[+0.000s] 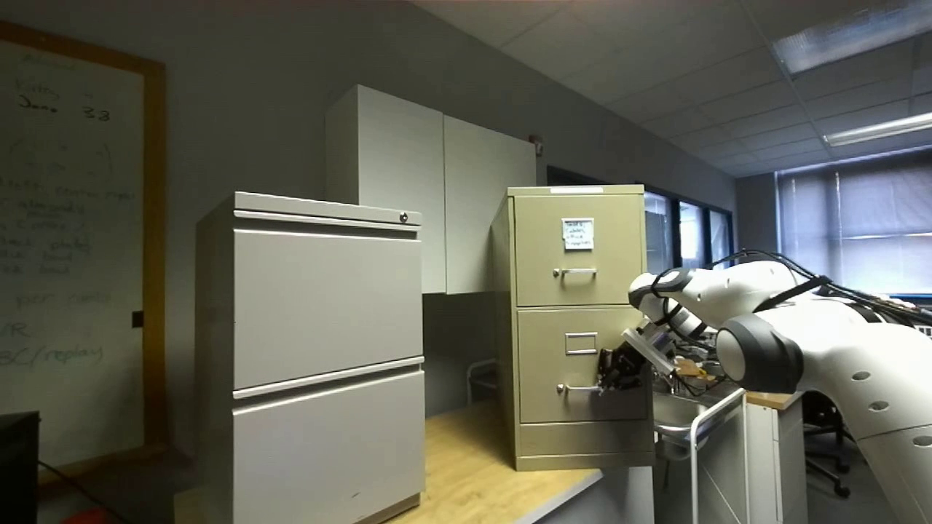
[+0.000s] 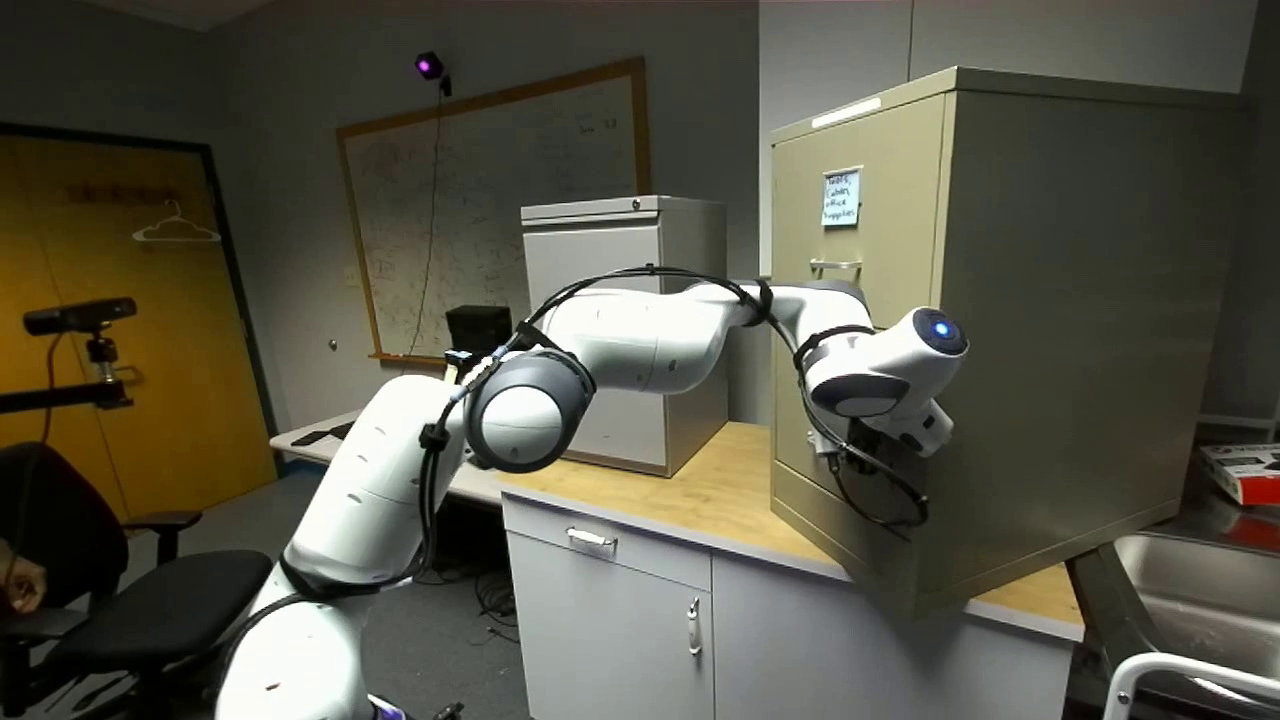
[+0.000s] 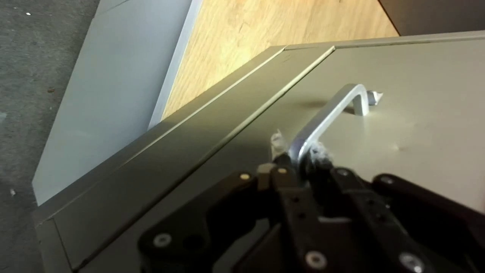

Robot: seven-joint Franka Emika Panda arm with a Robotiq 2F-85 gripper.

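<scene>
A tan two-drawer filing cabinet [image 1: 581,327] stands on the wooden counter, both drawers flush with its front. Its lower drawer [image 3: 427,104] carries a silver bar handle [image 3: 330,113]. In the wrist view my gripper is shut on the near end of that handle, one fingertip [image 3: 277,145] on each side of the bar. From exterior view 1, the dark gripper shows at the handle's right end. In exterior view 2 the arm's wrist hides the lower handle. The upper drawer's handle [image 1: 574,271] is free, below a handwritten label [image 1: 577,234].
A grey filing cabinet [image 1: 328,306] stands left of the tan one, with bare wooden counter [image 1: 463,450] between them. To the right are a metal sink [image 2: 1200,600] and a white rail [image 1: 695,471]. Floor is open before the counter.
</scene>
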